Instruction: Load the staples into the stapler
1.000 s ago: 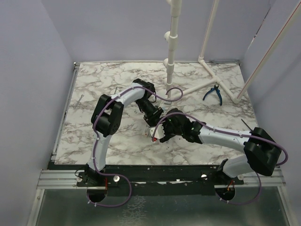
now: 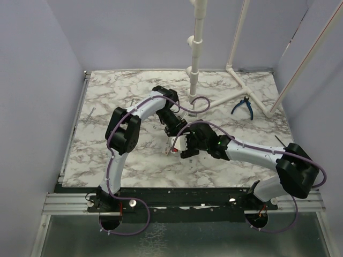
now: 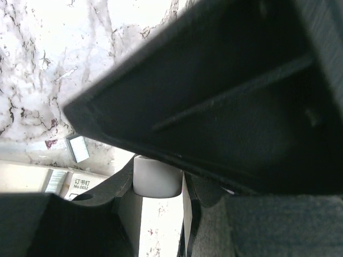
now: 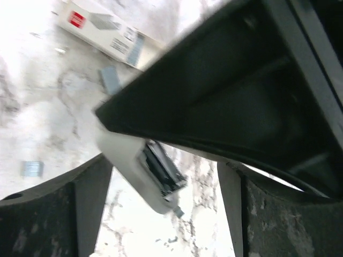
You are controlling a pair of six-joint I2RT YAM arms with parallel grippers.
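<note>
My left gripper (image 2: pixel 174 124) is shut on a small pale piece (image 3: pixel 157 178), apparently part of the stapler, in the left wrist view. My right gripper (image 2: pixel 187 147) is part open just below it; in the right wrist view a pale, blurred stapler part (image 4: pixel 140 171) with a dark insert lies between or just beyond its fingers. A staple box (image 3: pixel 80 184) and a loose silver staple strip (image 3: pixel 78 148) lie on the marble. Large black gripper housings hide much of both wrist views.
Blue pliers (image 2: pixel 242 107) lie at the back right, beside a white pipe frame (image 2: pixel 194 64). Thin tools lie at both sides. The marble table (image 2: pixel 91 160) is clear at front left.
The right gripper has shifted slightly back and right, a little away from the left gripper, which has also shifted slightly back.
</note>
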